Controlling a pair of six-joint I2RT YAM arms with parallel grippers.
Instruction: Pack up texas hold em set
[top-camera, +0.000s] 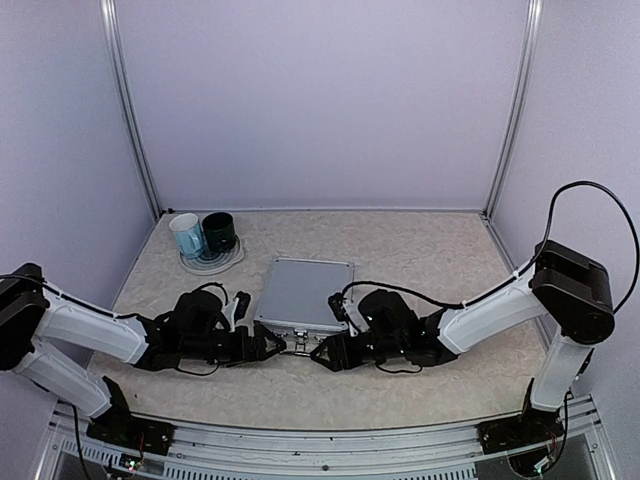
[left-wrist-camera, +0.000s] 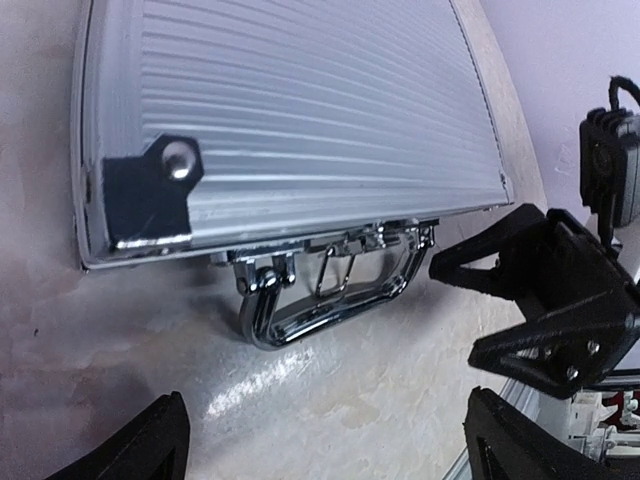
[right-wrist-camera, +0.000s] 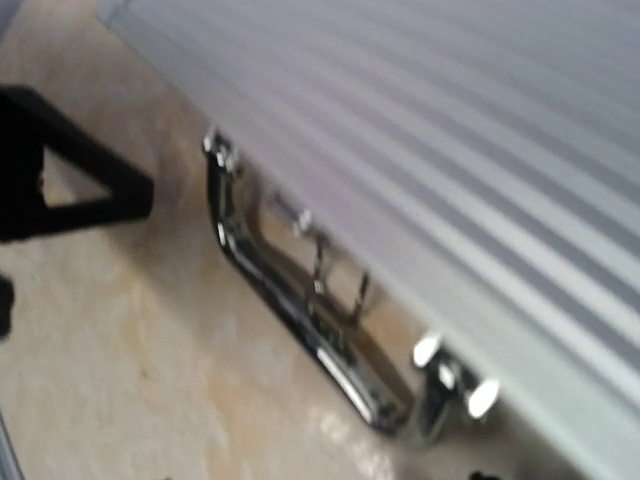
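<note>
The silver ribbed case (top-camera: 307, 288) lies closed-looking on the table, its front edge toward me. From that edge the chrome handle (left-wrist-camera: 340, 310) juts out, with a wire latch loop (left-wrist-camera: 335, 272) hanging inside it. My left gripper (top-camera: 277, 343) is open at the handle's left; in its wrist view nothing sits between its fingers. My right gripper is at the handle's right end, its fingers (left-wrist-camera: 490, 255) apart and empty. In the right wrist view the handle (right-wrist-camera: 290, 300) shows blurred, and one left gripper finger (right-wrist-camera: 100, 210) stands left of it.
At the back left, a light blue mug (top-camera: 186, 235) and a black mug (top-camera: 219, 232) stand on a round clear plate (top-camera: 212, 264). Table surface (top-camera: 430, 250) is bare behind and right of the case. Both grippers are close together at the front.
</note>
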